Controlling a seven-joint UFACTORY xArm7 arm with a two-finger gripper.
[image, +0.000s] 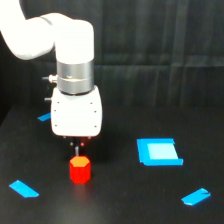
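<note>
A red block (80, 170) with a lighter orange-red top sits on the dark table, left of the middle. My white arm reaches down from the upper left, and its gripper (78, 147) is just above the block or slightly behind it. The fingers are dark and small against the black background, so whether they are apart or together does not show. Contact between fingers and block cannot be made out either.
To the right, a pale square (162, 151) with a blue border lies flat on the table. Blue tape strips lie at the front left (23, 189), front right (196, 197) and behind the arm (44, 117). Bare table separates block and square.
</note>
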